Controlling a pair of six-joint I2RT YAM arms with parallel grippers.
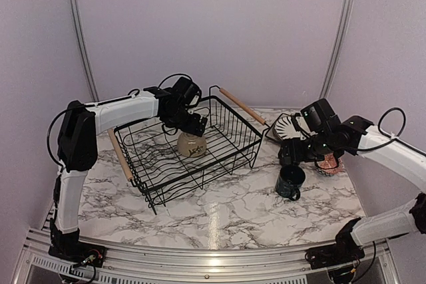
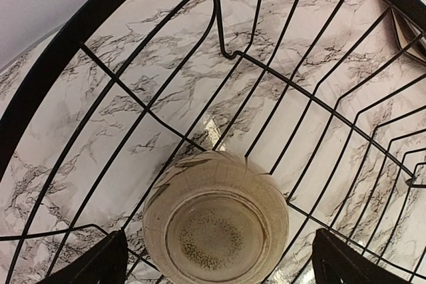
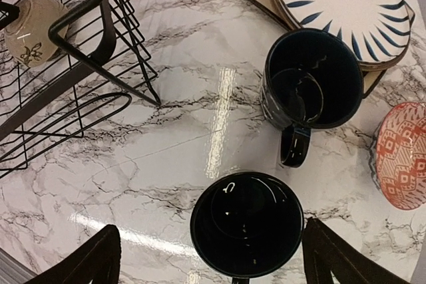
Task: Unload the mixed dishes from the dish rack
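An upside-down beige bowl (image 1: 192, 144) rests in the black wire dish rack (image 1: 158, 186). My left gripper (image 1: 197, 126) is just above it; in the left wrist view the fingers stand wide apart, with the bowl's round base (image 2: 216, 237) between and ahead of them. Over on the right, my right gripper (image 1: 293, 151) is open above a dark mug (image 1: 290, 183), which stands upright on the table. In the right wrist view this mug (image 3: 246, 224) lies below the open fingers, nothing gripped. A second dark mug (image 3: 313, 81) stands farther back.
Behind the mugs sits a white plate with blue stripes (image 3: 343, 4) on a dark-edged stand. A red patterned bowl (image 3: 404, 156) is at the far right. Wooden rack handles (image 1: 241, 106) rise at both ends. The marble table (image 1: 219, 221) is clear in front.
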